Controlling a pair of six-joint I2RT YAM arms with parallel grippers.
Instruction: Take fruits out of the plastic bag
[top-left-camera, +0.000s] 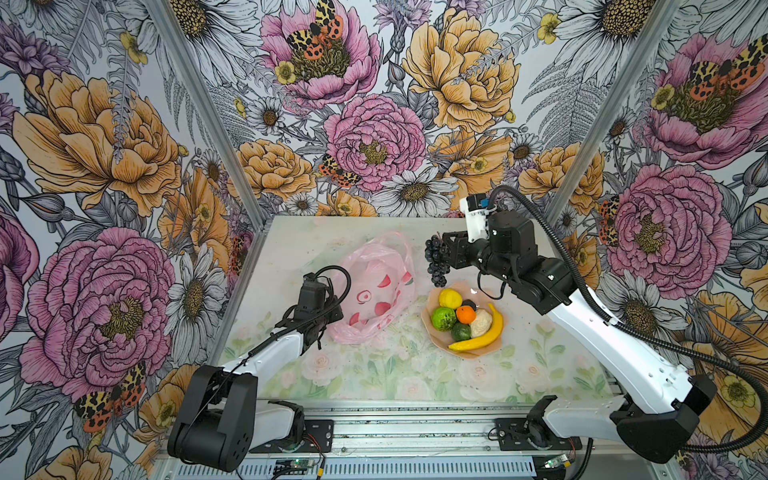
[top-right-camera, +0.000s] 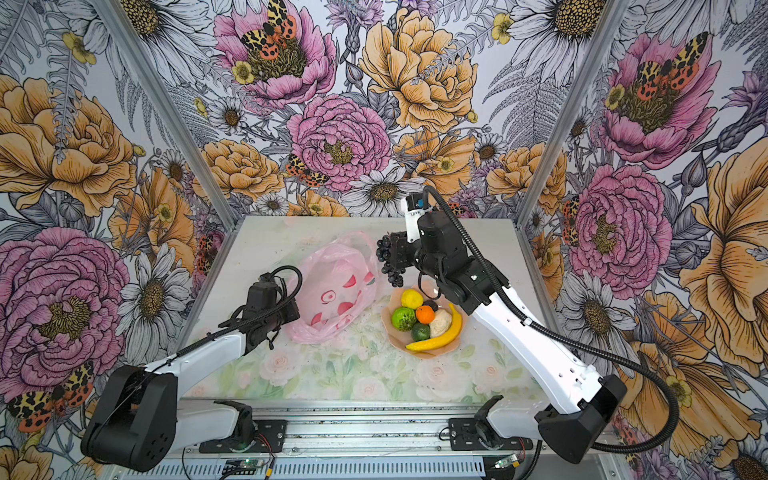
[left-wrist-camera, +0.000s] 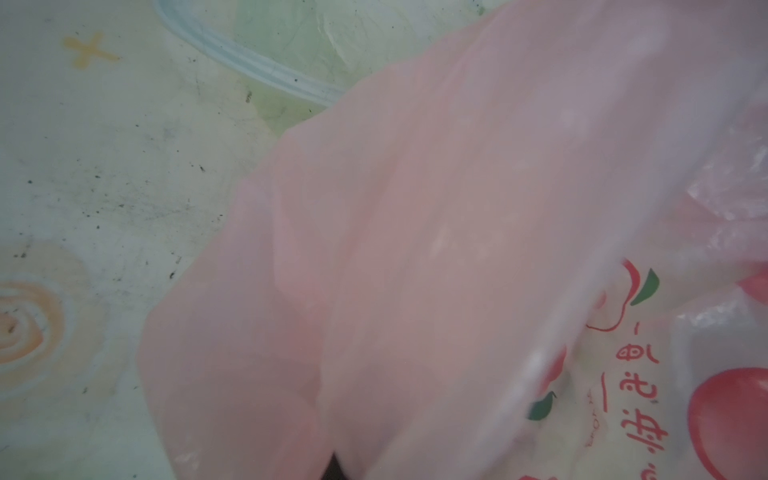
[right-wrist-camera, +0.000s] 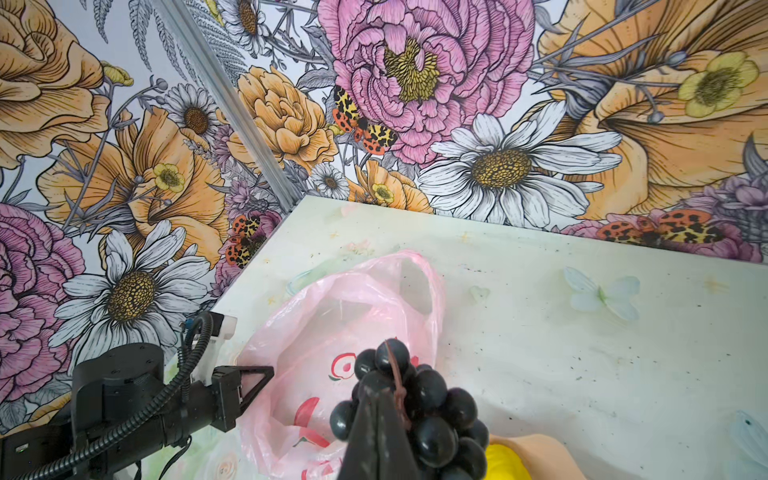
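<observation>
A bunch of black grapes (right-wrist-camera: 434, 441) hangs from my right gripper, which is shut on its thin brown stem. In the top left view the grapes (top-left-camera: 437, 260) are in the air, right of the pink plastic bag (top-left-camera: 376, 292) and just behind the fruit plate. The bag lies on the table with its mouth spread and no fruit visible in it. My left gripper (top-left-camera: 336, 308) is at the bag's left edge. Its fingers are shut, and the pink film (left-wrist-camera: 448, 264) fills the left wrist view, bunched at the one dark fingertip (left-wrist-camera: 334, 466) that shows.
A tan plate (top-left-camera: 436, 340) holds a yellow lemon (top-left-camera: 450, 298), a green fruit (top-left-camera: 443, 318), an orange (top-left-camera: 465, 314), a banana (top-left-camera: 484, 334) and other pieces. Behind and right of the plate the table is bare.
</observation>
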